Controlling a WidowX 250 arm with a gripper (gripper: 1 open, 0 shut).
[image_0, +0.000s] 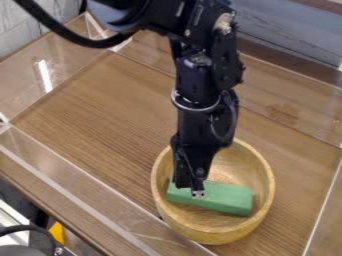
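Note:
A round tan bowl sits at the front right of the table. Inside it lies a green rectangular block. My black gripper reaches down into the bowl over the left end of the block, its fingertips at or just above it. The fingers look shut, with nothing visible held between them; whether they touch the block is hard to tell.
The wooden table is clear to the left and behind the bowl. Clear plastic edging runs along the front left, with dark cables and a small yellow item beyond it at lower left.

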